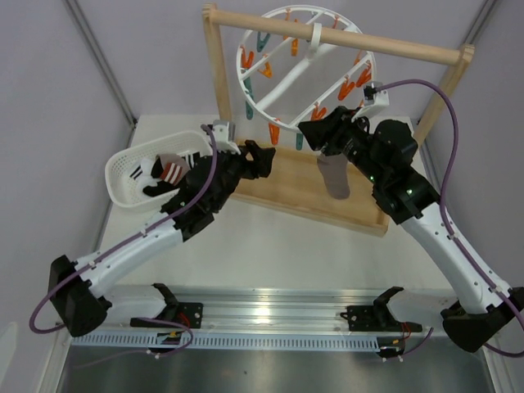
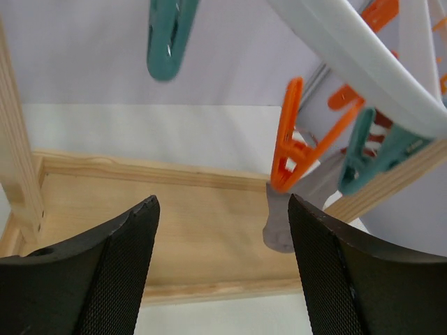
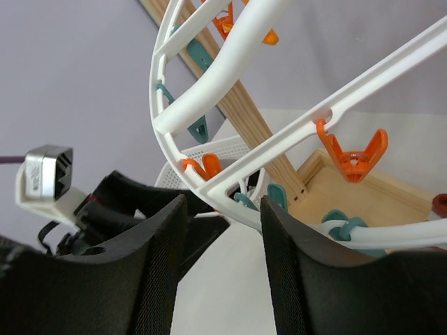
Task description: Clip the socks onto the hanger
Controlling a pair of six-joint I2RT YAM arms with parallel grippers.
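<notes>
A white round hanger (image 1: 291,82) with orange and teal clips hangs from a wooden rack. My right gripper is at its lower front rim, which passes between or just beyond the fingers; whether it grips is unclear. My left gripper (image 1: 258,160) stands open left of the hanger's bottom, below an orange clip (image 2: 293,146) in its wrist view, with nothing between its fingers. A grey sock (image 1: 334,176) hangs below the hanger's right side. More socks (image 1: 168,172) lie in a white basket (image 1: 123,160) at the left.
A wooden base tray (image 1: 286,201) lies under the rack (image 1: 446,57). The white table in front is clear. Grey walls stand at both sides.
</notes>
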